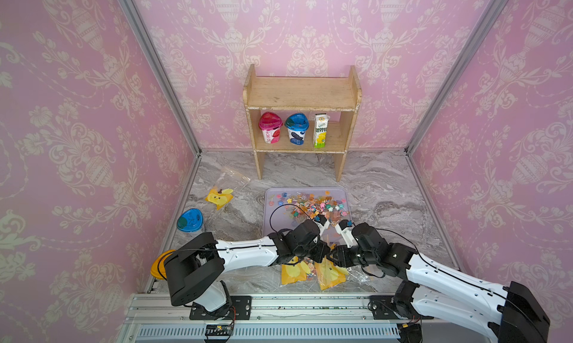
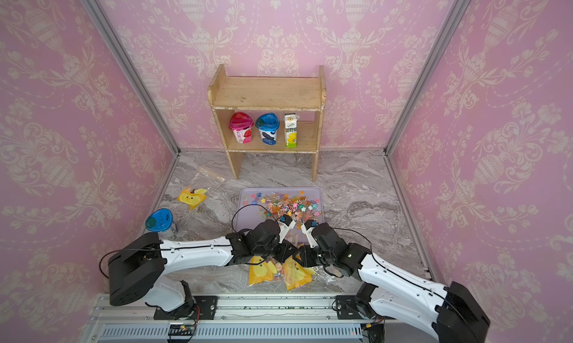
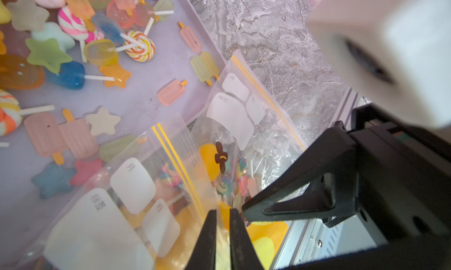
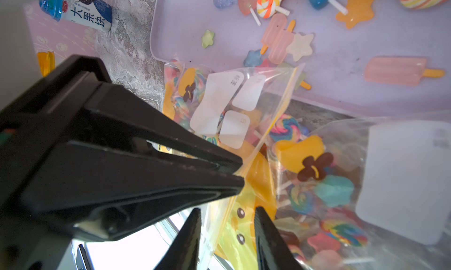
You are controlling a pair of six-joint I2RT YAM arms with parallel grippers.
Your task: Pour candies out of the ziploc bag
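Note:
In the left wrist view, the ziploc bag (image 3: 131, 185) of candies lies along the front of the lavender tray, with another bag (image 3: 230, 105) beside it. My left gripper is low on the zip end of the near bag, fingertips close together; whether they pinch plastic is unclear. My right gripper hangs over the yellow bear-printed part of a candy bag, its fingers apart. The tray holds many loose candies and lollipops. The two wrists nearly meet at the tray's front.
The wooden shelf (image 1: 301, 92) with two cups and a carton stands behind. A blue-lidded cup (image 1: 189, 219) and a flat bag (image 1: 218, 196) lie at the left. The marble right of the tray is clear.

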